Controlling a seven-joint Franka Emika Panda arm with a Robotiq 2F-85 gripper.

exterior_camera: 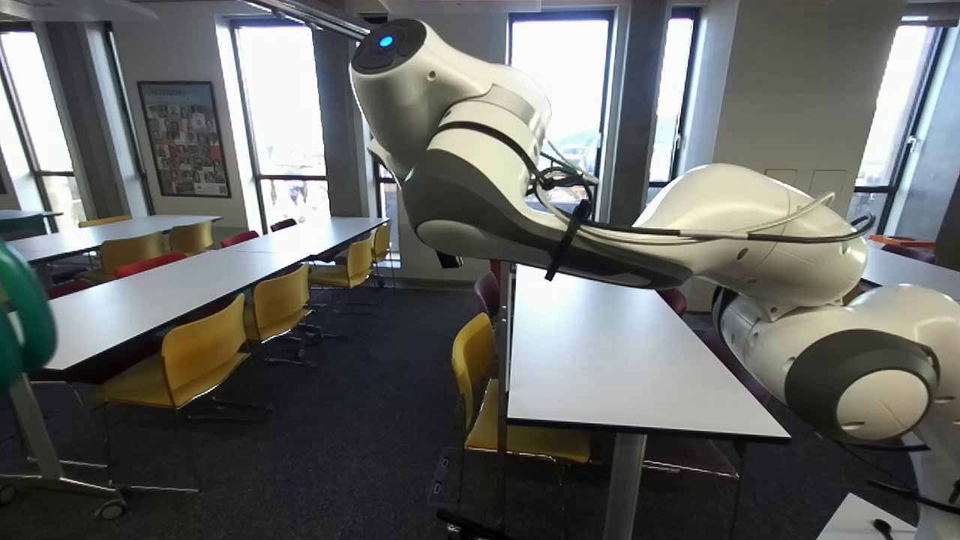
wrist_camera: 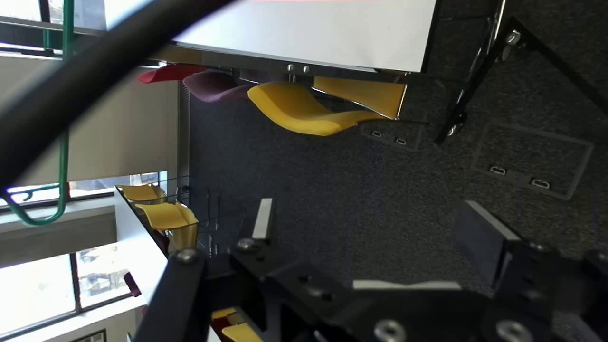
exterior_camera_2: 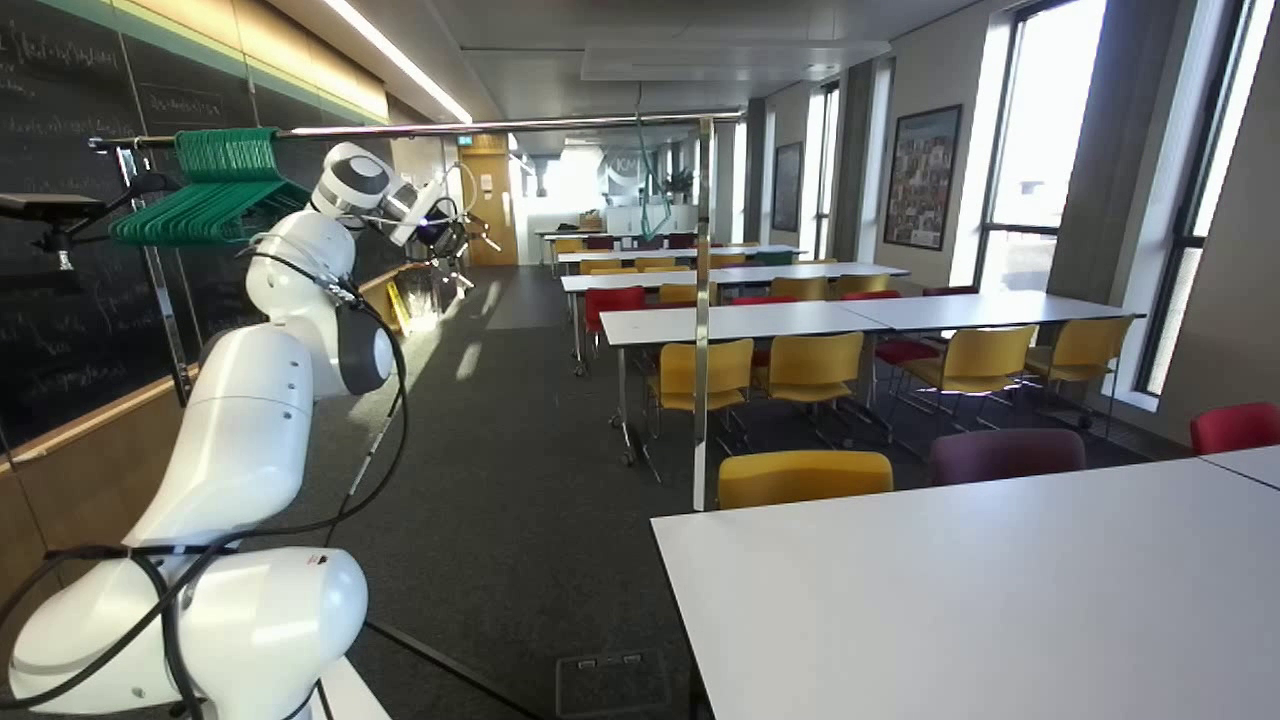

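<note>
My gripper is open, its two fingers wide apart with only dark floor seen between them. In exterior view 2 the gripper [exterior_camera_2: 462, 258] hangs at the end of the raised arm, below the metal rail [exterior_camera_2: 480, 127] and to the right of a bunch of green hangers [exterior_camera_2: 222, 198]. A single green hanger [exterior_camera_2: 655, 222] hangs apart, near the rail's right end. Part of a green hanger [wrist_camera: 64, 142] shows at the left of the wrist view, away from the fingers. The arm hides the gripper in exterior view 1.
An upright metal post [exterior_camera_2: 703, 360] supports the rail's right end. A white table [exterior_camera_2: 984, 600] stands at the front right, with yellow chairs [exterior_camera_2: 804, 476] beyond it. A chalkboard [exterior_camera_2: 60, 300] runs along the left wall. Open floor lies between the arm and the tables.
</note>
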